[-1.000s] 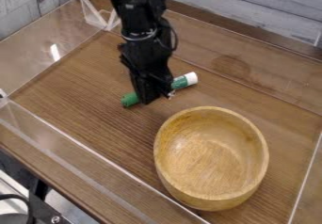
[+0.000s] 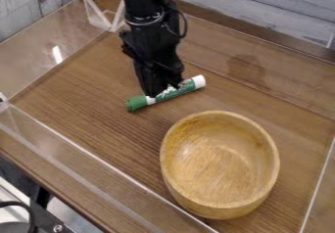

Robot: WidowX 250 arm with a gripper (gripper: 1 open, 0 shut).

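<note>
A green tube (image 2: 165, 94) with a white end lies diagonally on the wooden table, just below my black gripper (image 2: 155, 78). The gripper hangs from the top centre, over the tube's upper left side. Its fingertips are dark and small against the table; I cannot tell how far apart they are or whether they touch the tube.
A round tan bowl (image 2: 218, 164) sits at the lower right. The wooden table (image 2: 78, 110) is clear to the left and upper right. A clear edge strip and a cable run along the lower left.
My gripper has moved up, away from the front of the table, over the last second. The tube and the bowl lie where they were.
</note>
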